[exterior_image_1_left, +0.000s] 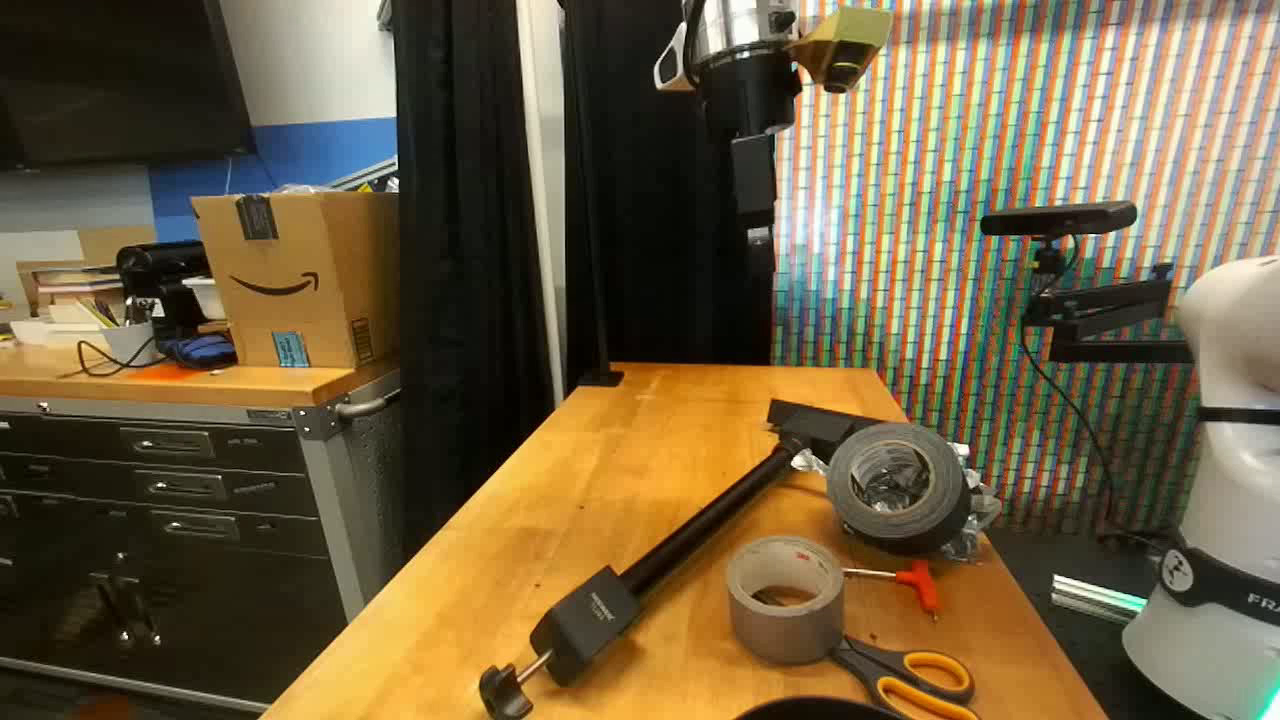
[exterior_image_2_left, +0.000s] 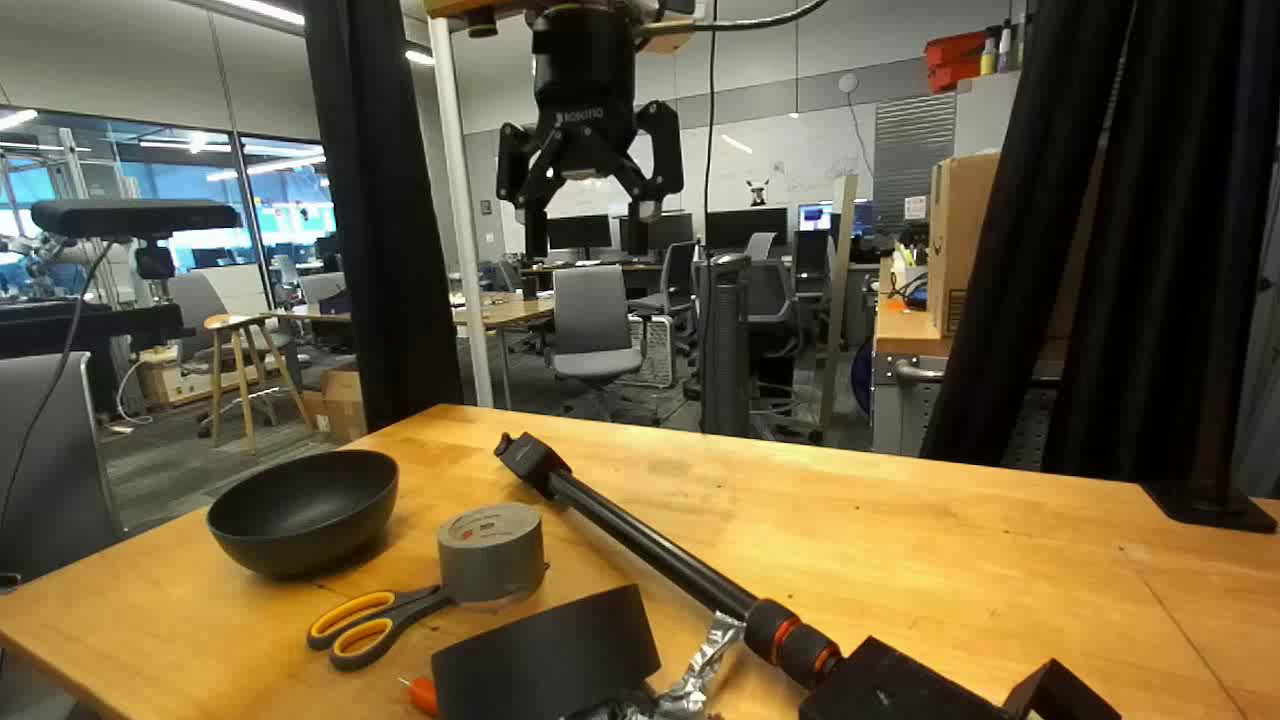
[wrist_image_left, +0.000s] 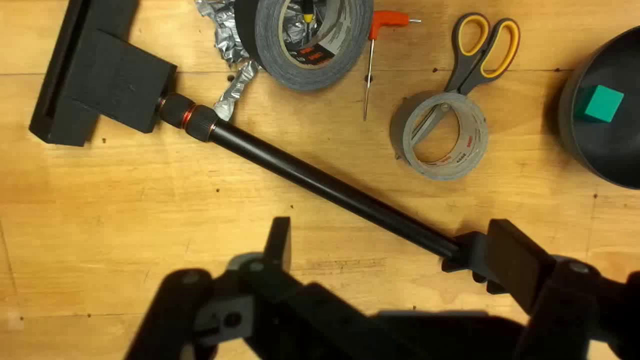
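Note:
High above the wooden table my gripper (exterior_image_2_left: 589, 234) hangs open, its fingers well apart and nothing between them. A long black pole with a clamp (wrist_image_left: 336, 192) lies slantwise across the table, far below the fingers. A grey tape roll (wrist_image_left: 471, 141) rests over the blades of orange-handled scissors (wrist_image_left: 486, 51). Beside them is a red-handled driver (wrist_image_left: 387, 19). A black tape roll (wrist_image_left: 306, 75) stands among crumpled foil (wrist_image_left: 228, 36). The black bowl (exterior_image_2_left: 314, 534) holds a green cube (wrist_image_left: 604, 104), which only the wrist view shows.
Bare table (exterior_image_2_left: 960, 540) stretches along the pole's side opposite the tape. Black curtains (exterior_image_1_left: 474, 240) hang beside the table, with a thin stand (exterior_image_2_left: 1206, 498) at its edge. A camera on an arm (exterior_image_1_left: 1056, 220) juts in from the side, near a white robot arm (exterior_image_1_left: 1224, 480).

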